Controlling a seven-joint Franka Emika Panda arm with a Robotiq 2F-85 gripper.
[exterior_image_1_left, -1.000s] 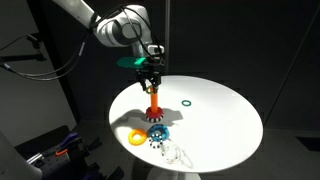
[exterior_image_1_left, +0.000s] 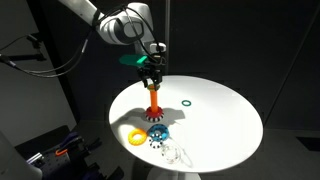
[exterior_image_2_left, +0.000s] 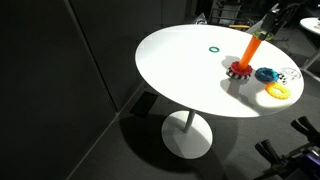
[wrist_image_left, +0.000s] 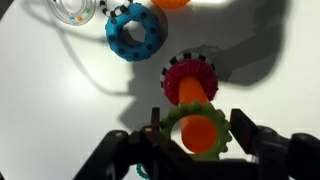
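Observation:
An orange post (exterior_image_1_left: 154, 99) stands upright on a red base with a beaded edge (exterior_image_1_left: 155, 115), on the white round table. My gripper is shut on a green ring with a notched edge (wrist_image_left: 220, 147), held across its sides. In the wrist view the round orange top of the post (wrist_image_left: 198, 132) shows through the ring's opening. From the side, the ring (exterior_image_1_left: 152, 88) is level with the post's upper end. Whether it encircles the tip or hangs just above it, I cannot tell.
Near the base lie a blue ring (exterior_image_1_left: 157, 132), a yellow-orange ring (exterior_image_1_left: 137, 137) and a pale, clear-looking ring (exterior_image_1_left: 175, 153). A thin teal ring (exterior_image_2_left: 213, 49) rests farther off. Much of the white table (exterior_image_1_left: 225, 120) is bare on the right.
Holding the green ring, my gripper has shifted slightly to the right, from the left side of the post's top to in line with it. The post and the loose rings have stayed put.

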